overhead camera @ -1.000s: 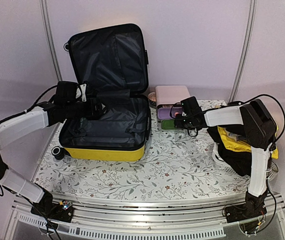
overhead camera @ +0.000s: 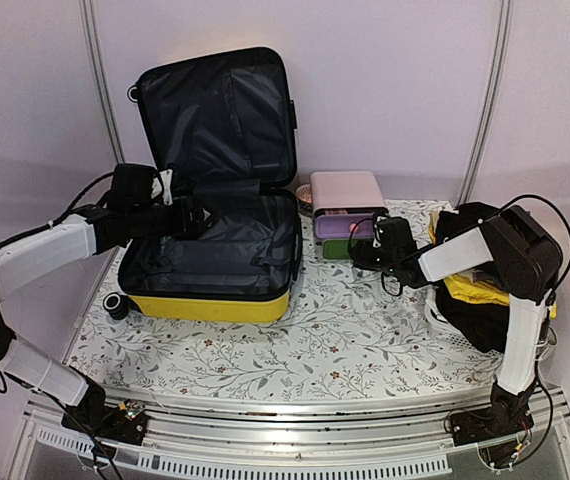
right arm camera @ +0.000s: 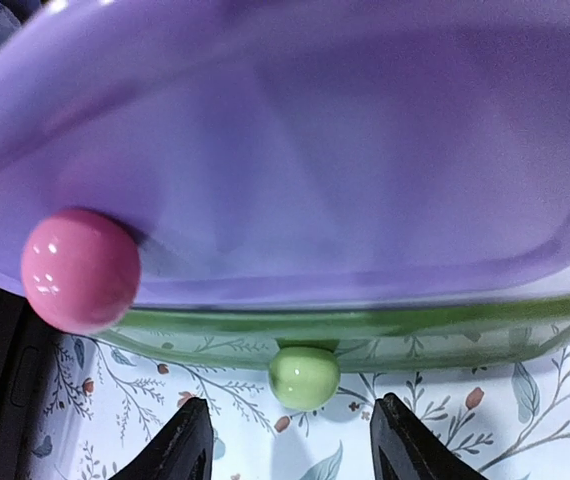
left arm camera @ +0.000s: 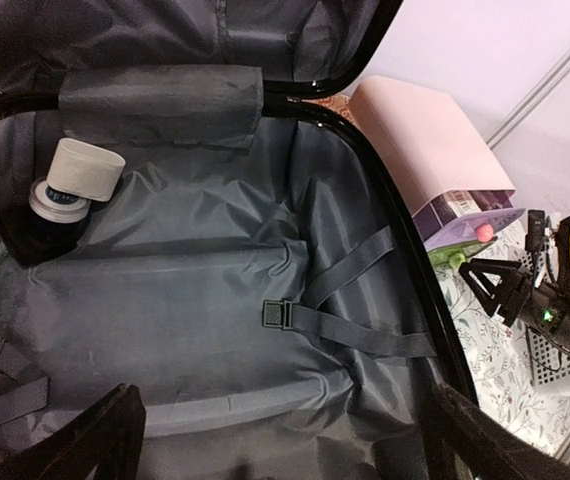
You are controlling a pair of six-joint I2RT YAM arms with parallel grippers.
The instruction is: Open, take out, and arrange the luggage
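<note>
The yellow suitcase [overhead camera: 208, 308] lies with its lid [overhead camera: 215, 120] raised, showing a dark lining. Inside, at its back left corner, sits a small white-topped item [left arm camera: 87, 170]. My left gripper hangs above the suitcase, open and empty. A pink box [overhead camera: 345, 190] stands right of the suitcase; its purple drawer [right arm camera: 365, 160] with a pink knob [right arm camera: 80, 270] juts out above a green drawer [right arm camera: 445, 335]. My right gripper is open in front of the green drawer's knob [right arm camera: 304, 378], its fingers apart on either side and not touching it.
At the right stands a white basket [overhead camera: 450, 330] heaped with dark and yellow clothes [overhead camera: 480, 290]. A woven item [overhead camera: 304, 197] shows between suitcase and box. The front of the patterned table [overhead camera: 355, 340] is clear.
My right gripper has drawn back from the box, shifting rightward and toward the front of the table. The left arm and suitcase stay where they were.
</note>
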